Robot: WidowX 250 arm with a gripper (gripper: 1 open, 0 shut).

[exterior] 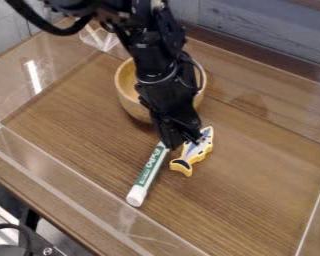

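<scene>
The black gripper [172, 138] hangs low over the middle of the wooden table, pointing down, shut, with nothing visible between its fingers. Just below it lies a white tube with a green label [145, 177], its upper end close under the fingers. To the right of the fingers lies a yellow, white and black object [191, 153]. A tan bowl [127, 92] stands behind the arm, partly hidden by it.
The table [250, 190] is otherwise clear to the right and at the left. A clear plastic item [100, 37] sits at the back left, and a wall runs along the back. Cables [16, 232] show at the lower left corner.
</scene>
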